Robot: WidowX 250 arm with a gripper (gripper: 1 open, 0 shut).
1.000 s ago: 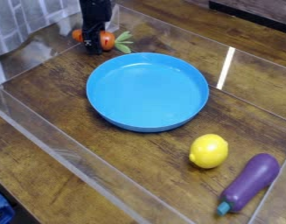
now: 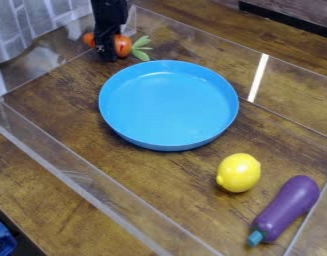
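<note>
My black gripper (image 2: 107, 44) reaches down at the top left, closed on an orange carrot (image 2: 122, 45) with green leaves, lying at the back of the wooden surface near the clear wall. The fingertips are dark and partly hard to make out. A blue round plate (image 2: 167, 105) sits in the middle, just in front of the carrot.
A yellow lemon (image 2: 239, 172) and a purple eggplant (image 2: 287, 205) lie at the front right. Clear walls border the wooden surface (image 2: 72, 150). The left front of the surface is bare, and a blue object is at the bottom-left edge.
</note>
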